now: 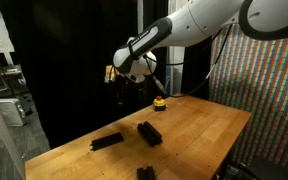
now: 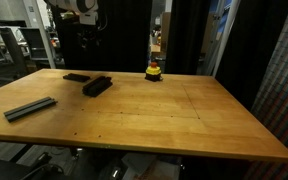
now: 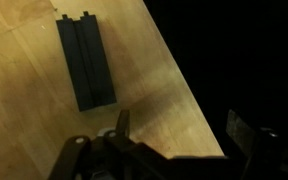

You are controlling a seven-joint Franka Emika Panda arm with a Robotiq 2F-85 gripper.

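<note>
My gripper stands open over the table's back edge, with nothing between its fingers. In exterior view 1 the gripper (image 1: 121,92) hangs high against the dark curtain, well above the wood. One flat black piece (image 1: 107,141) lies at the table's far side; the wrist view has a grooved black piece (image 3: 85,61) to the left of the fingers. A thicker black block (image 1: 149,133) rests close by, and another black piece (image 1: 146,173) sits at the near edge. Toward the far right is a small yellow and black object (image 1: 159,103) with a red top.
The wooden table (image 2: 194,115) is otherwise bare across its middle and right. A black curtain (image 1: 69,70) hangs just behind its back edge. Also on the table, at left in exterior view 2, lies a long dark grooved piece (image 2: 30,109).
</note>
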